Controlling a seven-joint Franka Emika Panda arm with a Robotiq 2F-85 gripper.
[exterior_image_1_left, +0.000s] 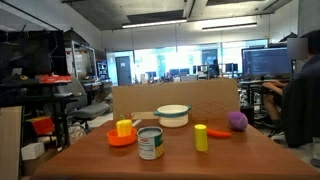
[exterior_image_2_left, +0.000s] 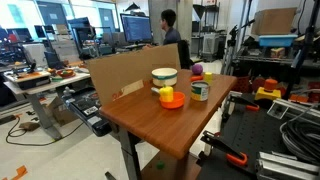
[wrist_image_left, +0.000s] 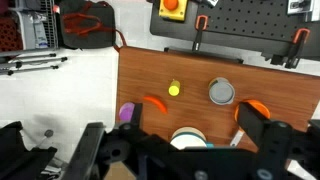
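My gripper shows only in the wrist view, with its dark fingers wide apart and nothing between them, high above the brown table (wrist_image_left: 200, 70). A yellow cylinder (exterior_image_1_left: 201, 138) and a metal can (exterior_image_1_left: 151, 144) stand upright near the table's front in exterior view 1. Left of the can sits an orange bowl (exterior_image_1_left: 121, 139) with a yellow object (exterior_image_1_left: 124, 127) in it. A white pot (exterior_image_1_left: 173, 118) stands behind them; a purple ball (exterior_image_1_left: 238, 121) is at the right. The red curved object (wrist_image_left: 155, 102) lies between the ball and the cylinder in the wrist view.
A cardboard screen (exterior_image_2_left: 125, 70) lines one long side of the table. Along another edge in the wrist view runs a dark perforated plate (wrist_image_left: 250, 18) with clamps and a yellow box (wrist_image_left: 173, 10). Bare tabletop surrounds most objects. A person (exterior_image_1_left: 301, 105) sits beyond the table.
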